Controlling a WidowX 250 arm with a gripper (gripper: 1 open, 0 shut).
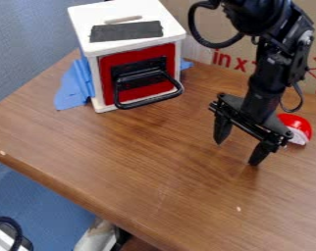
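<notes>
My black gripper (237,139) hangs low over the wooden table at the right, its two fingers spread apart with nothing seen between them. Just behind it to the right lies a red and white round object (294,127), partly hidden by the arm. At the back left stands a white toy oven (111,25) with a red front, a black door handle and a dark pad on top.
A blue cloth (72,88) lies left of the oven. A cardboard panel (221,53) stands behind the arm. The table's middle and front (122,167) are bare; its left edge drops to a blue floor.
</notes>
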